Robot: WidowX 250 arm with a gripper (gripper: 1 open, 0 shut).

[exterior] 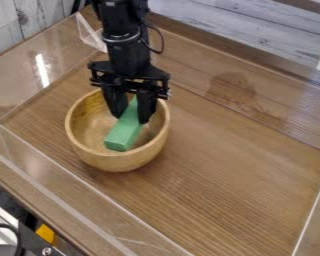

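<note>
My black gripper (133,95) reaches down from the top centre over a round wooden bowl (83,128). A green block (123,131), long and rounded, rests in the bowl, tilted, with its upper end between the gripper's fingers. The gripper is shut on that upper end, the fingertips on either side of it.
The wooden table (230,170) is clear to the right and in front. Its edge runs along the lower left, with dark space and a small yellow item (45,232) beyond. Pale plank walls stand at the back.
</note>
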